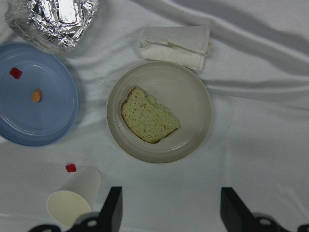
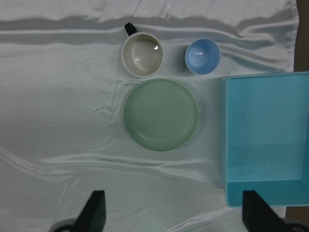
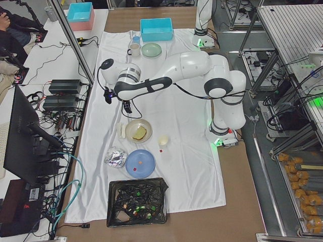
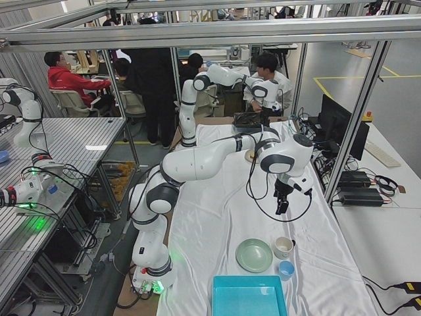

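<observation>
My left gripper hangs open above a beige plate with a slice of bread, a blue plate with small scraps, an upright paper cup, a red bit, folded napkins and crumpled foil. My right gripper is open over the other end of the cloth, where a green plate, a mug with a dark handle, a blue cup and a turquoise tray stand.
A black bin lined with a bag, holding scraps, sits at the near end of the table in the camera left view. The middle of the cloth is mostly clear. A monitor and cables crowd the left.
</observation>
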